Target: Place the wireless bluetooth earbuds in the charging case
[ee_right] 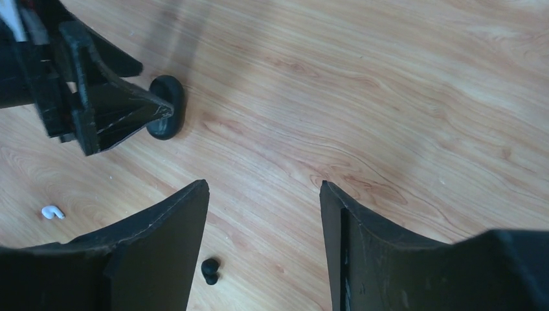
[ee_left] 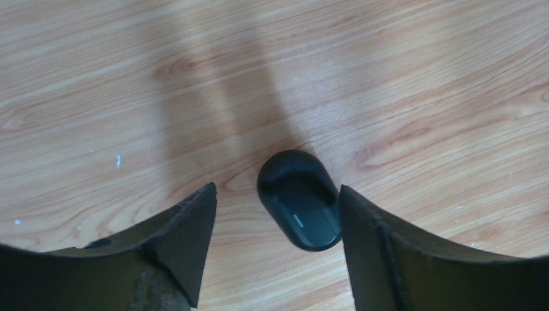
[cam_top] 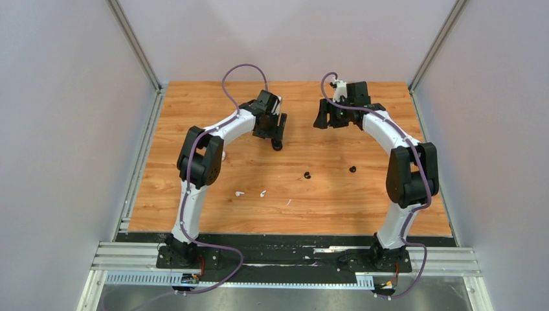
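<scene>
The closed black charging case lies flat on the table, slightly left of centre in the top view. Over it stands my left gripper, its fingers apart. In the left wrist view one finger overlaps the case's right edge; whether it touches cannot be told. The other finger is clear of it. From above, only the near end of the case shows. Two black earbuds, one left and one right, rest on the table nearer the robot. My right gripper is open and empty, above bare wood.
Two white earbuds, lie at the front left. A white case is mostly hidden by the left arm. A thin white sliver lies near the front. The table's right half is mostly clear.
</scene>
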